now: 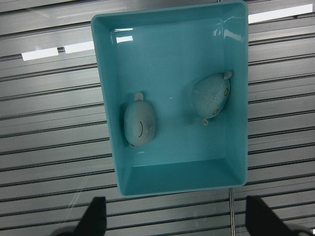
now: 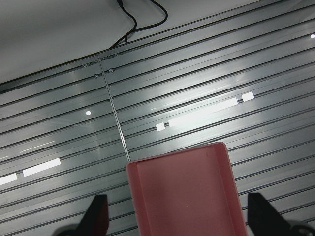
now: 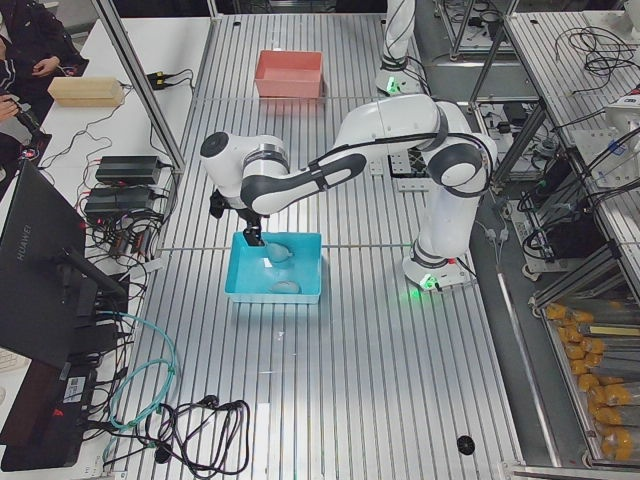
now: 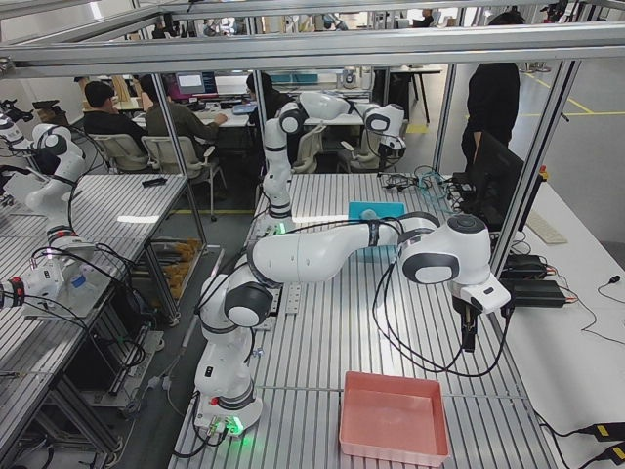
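Observation:
A blue bin (image 3: 238,284) (image 1: 172,179) holds two pale blue-grey plush toys: one (image 1: 140,123) with a dark curved line, one (image 1: 210,93) with yellow spots. My left gripper (image 3: 252,228) hangs above that bin, its fingers wide apart in the left wrist view with nothing between them. My right gripper (image 4: 469,327) hangs beside and above a red bin (image 4: 395,415) (image 2: 184,191), which looks empty in the right wrist view; its fingers stand wide apart, with nothing between them.
A monitor (image 3: 40,280) and black boxes line the side table. Coiled cables (image 3: 200,435) lie at the platform's near left. The slatted surface around both bins is mostly clear. An aluminium frame crosses above.

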